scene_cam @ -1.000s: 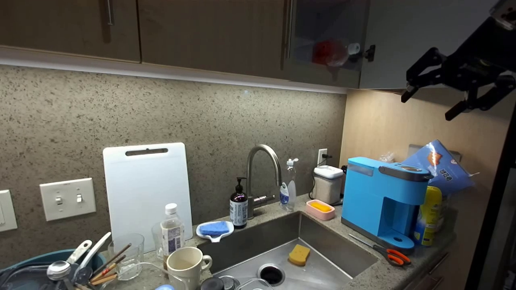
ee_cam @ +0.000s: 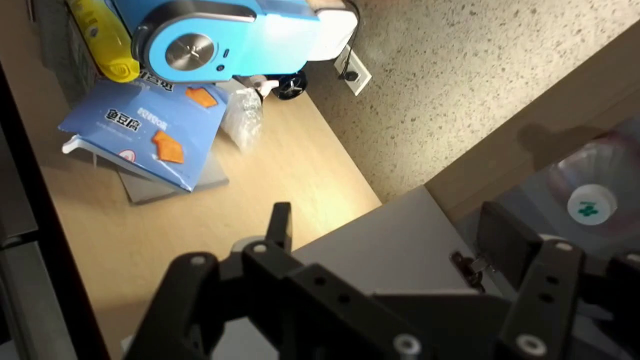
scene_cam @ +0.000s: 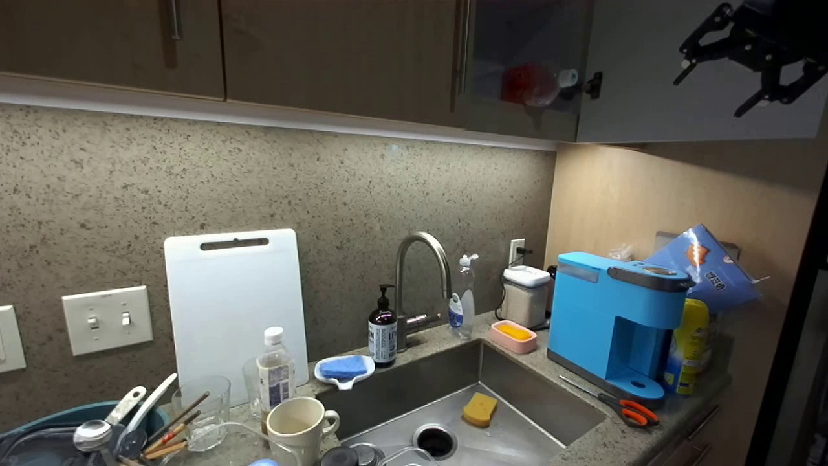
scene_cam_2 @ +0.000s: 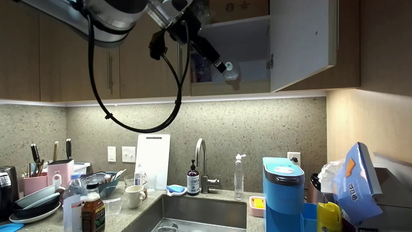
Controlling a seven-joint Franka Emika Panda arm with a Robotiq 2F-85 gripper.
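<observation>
My gripper [scene_cam: 704, 94] stands open in front of the swung-out cabinet door [scene_cam: 652, 101], with nothing between its fingers. In the wrist view the two fingers [ee_cam: 280, 227] are spread wide, one over the wood side panel, the other near the door hinge. A clear bottle with red contents [scene_cam: 535, 84] lies on its side in the open cabinet, its white cap [ee_cam: 592, 204] facing outward. In exterior view 2 the gripper [scene_cam_2: 220, 66] overlaps the bottle [scene_cam_2: 232, 72] closely; whether they touch cannot be told there, but the wrist view shows the bottle outside the fingers.
Below stand a blue coffee machine [scene_cam: 605, 318], a blue snack bag [scene_cam: 702, 268] and a yellow can [scene_cam: 687, 349]. A sink [scene_cam: 535, 404] with a yellow sponge [scene_cam: 479, 409] lies to the left. The cabinet shelf [scene_cam_2: 239, 23] runs above the bottle.
My gripper has risen and tilted in exterior view 1, from in front of the side panel to in front of the cabinet door. It is open in both frames. The bottle has not moved.
</observation>
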